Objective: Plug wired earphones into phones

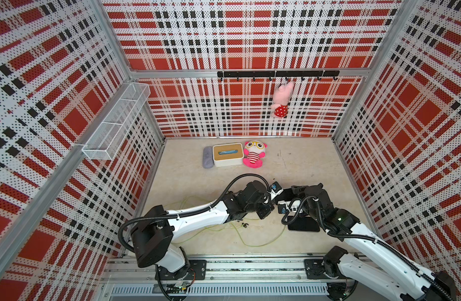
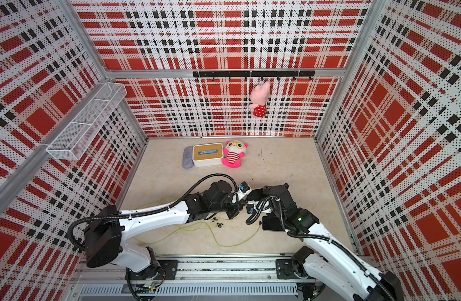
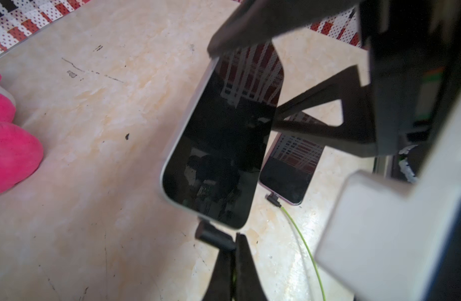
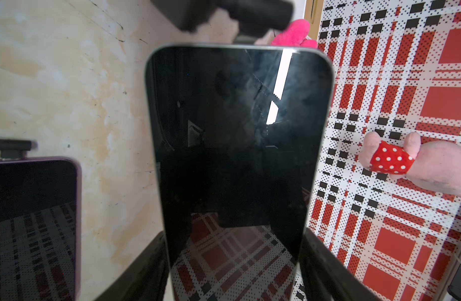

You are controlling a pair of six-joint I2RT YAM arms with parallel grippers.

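Observation:
My right gripper is shut on a black phone [image 4: 230,160], gripping it by its two long sides above the table. At the phone's end edge is a black right-angle earphone plug [image 3: 213,236], its short stem meeting the edge; how deep it sits cannot be told. My left gripper is shut at the plug's far end, a bit of green cable showing between its fingers. A second phone [image 3: 292,163] lies screen up on the table, with another black plug [image 3: 273,199] and green cable [image 3: 303,238] at its edge.
A pink plush toy [image 1: 254,154], a white box [image 1: 228,159] and a grey pouch [image 1: 207,157] stand at the back. Loose green cable [image 1: 245,244] spreads over the front of the table. The back right is clear.

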